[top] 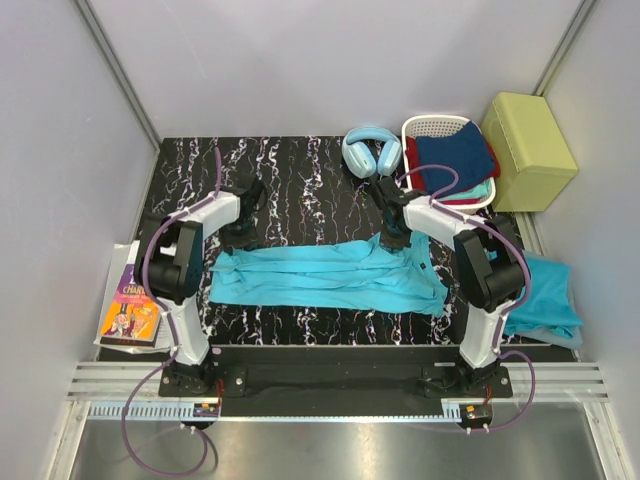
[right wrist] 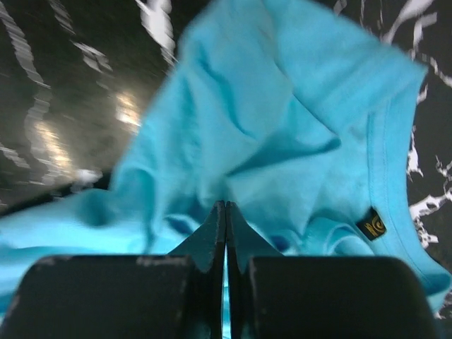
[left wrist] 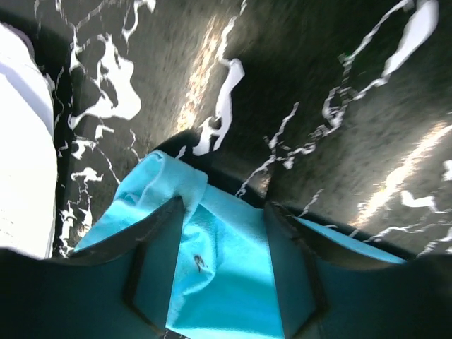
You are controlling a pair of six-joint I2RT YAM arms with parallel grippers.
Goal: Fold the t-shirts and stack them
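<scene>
A light-blue t-shirt (top: 320, 295) lies spread in a long, creased strip across the middle of the table. My left gripper is down at its upper left corner, part open, with bunched fabric (left wrist: 159, 176) between and beneath the fingers. My right gripper is shut over the shirt's crumpled right end (right wrist: 296, 120), its tips together on or just above the cloth; whether it pinches any cannot be seen. A small dark label (right wrist: 371, 224) shows on that end.
A folded blue cloth pile (top: 540, 300) lies at the right, a laundry basket (top: 430, 127) with clothes at back right beside headphones (top: 370, 142) and a yellow box (top: 530, 150). Books (top: 130, 305) are at the left. The back middle is clear.
</scene>
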